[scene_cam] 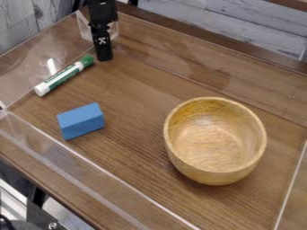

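Observation:
My gripper (102,47) is at the top left, pointing down over the wooden table, dark and small in view; it looks open, though its fingertips are hard to make out. Just below and left of it lies a white stick with a green end (60,76), set diagonally on the table. Further down on the left sits a blue block (81,120).
A large tan bowl (214,141) fills much of the right front. The middle and upper right of the table (210,45) are clear. The table's edge runs along the lower left.

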